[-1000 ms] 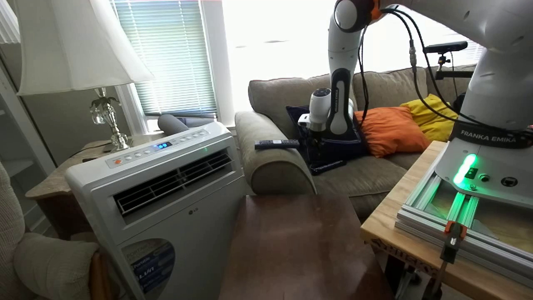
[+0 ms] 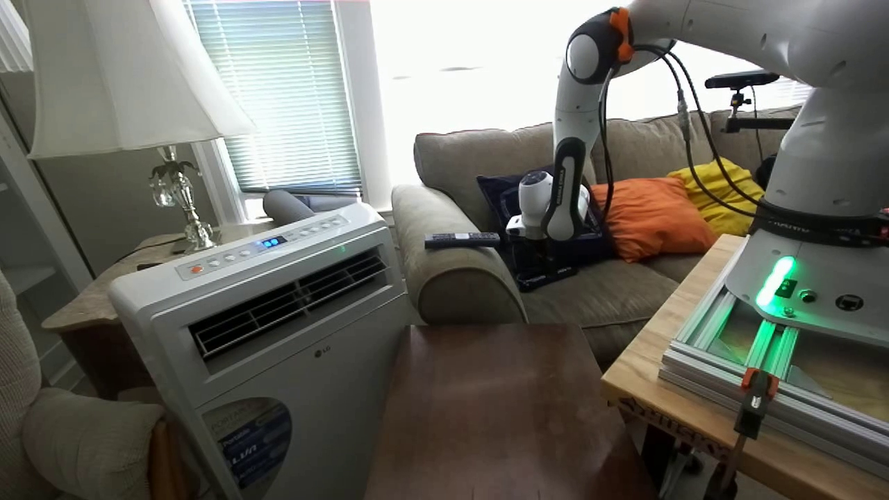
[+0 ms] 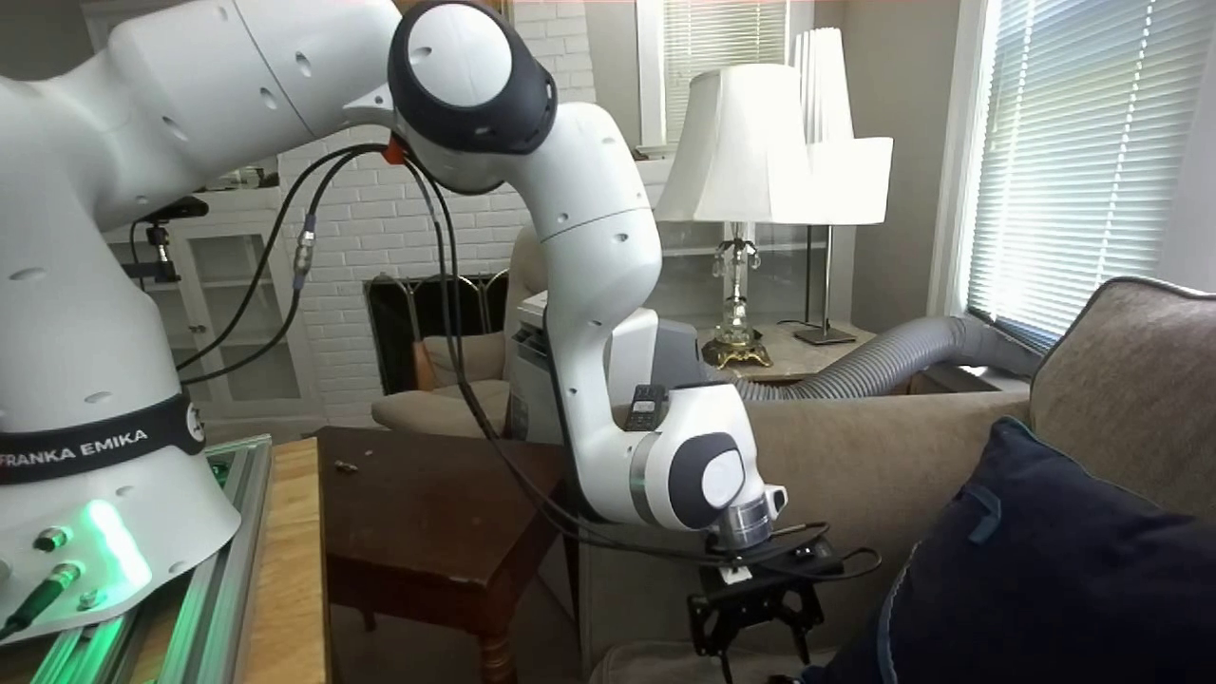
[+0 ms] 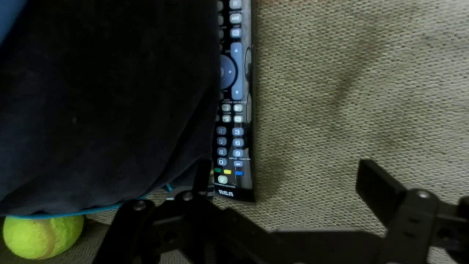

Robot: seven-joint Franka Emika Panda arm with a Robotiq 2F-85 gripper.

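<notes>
A black RCA remote lies on the beige sofa seat along the edge of a navy pillow, whose cloth borders or covers its left side in the wrist view. My gripper is open above the seat, its fingers wide apart and empty. One finger shows close to the left of the remote's lower end; the other is well to the right over bare fabric. In exterior view 1 the same remote shows below the dark gripper. The fingers reach low beside the pillow in exterior view 2.
A second remote rests on the sofa arm. A tennis ball sits by the pillow's edge. Orange and yellow pillows lie farther along the sofa. Bare seat fabric extends right of the remote.
The arm has come down toward the sofa seat, and the hand now hangs lower over the remote. The remotes and pillows look unmoved.
</notes>
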